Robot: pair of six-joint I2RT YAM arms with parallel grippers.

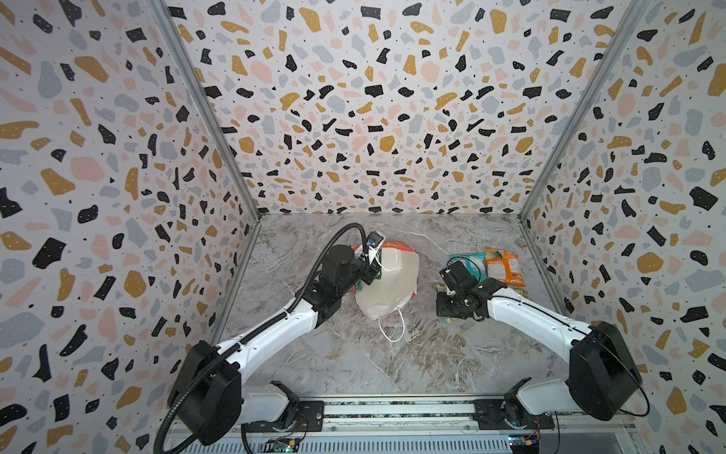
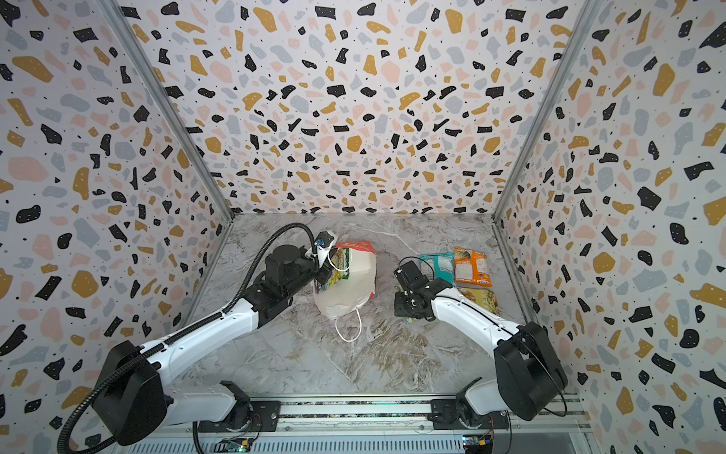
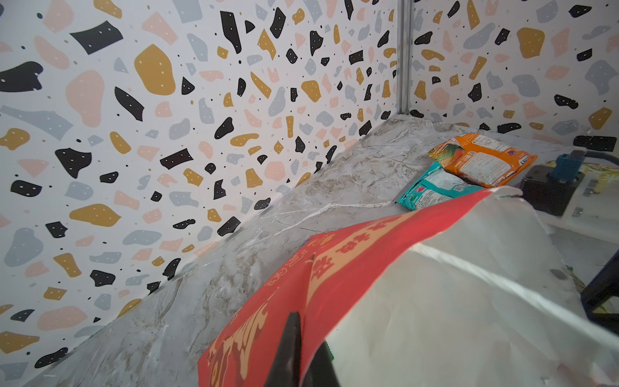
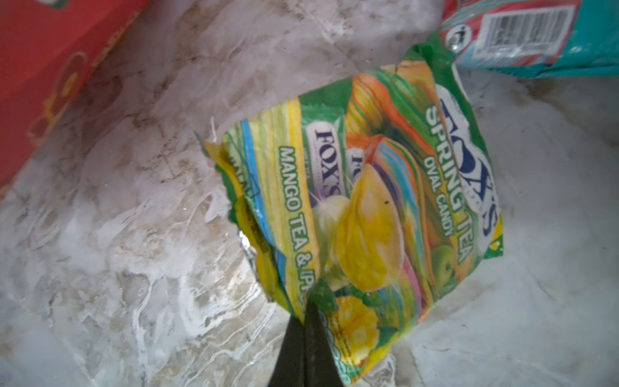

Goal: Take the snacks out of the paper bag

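Note:
The red paper bag (image 1: pixel 393 283) lies open with its white inside showing; in the top right view a green-yellow packet (image 2: pixel 338 265) is visible inside it. My left gripper is shut at the bag's red rim, apparently pinching it. My right gripper is shut at the lower edge of a Fox's Spring Tea candy packet (image 4: pixel 399 206) lying on the table beside the bag; whether anything is between its fingertips I cannot tell.
A teal packet (image 3: pixel 438 187), an orange packet (image 3: pixel 480 158) and a yellowish packet (image 2: pixel 476 301) lie at the right. The back and front-middle of the marble table (image 1: pixel 378 363) are clear.

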